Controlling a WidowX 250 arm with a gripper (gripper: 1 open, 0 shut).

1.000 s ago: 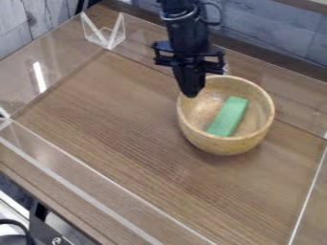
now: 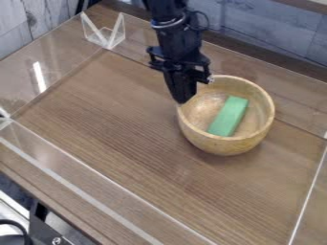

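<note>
My dark gripper [image 2: 189,77] reaches down from the top centre to just above the left rim of a tan wooden bowl [image 2: 202,142]. It looks shut, with nothing visible between its fingers, though its tip is small in this view. A green oblong block [image 2: 228,116] lies inside the bowl, toward its right side.
The wooden table [image 2: 102,124] is clear to the left and in front of the bowl. Its edge runs along the lower left, and white brackets stand at the upper left and left.
My gripper and arm have moved a little to the left over the bowl's rim. The bowl and the green block look unmoved.
</note>
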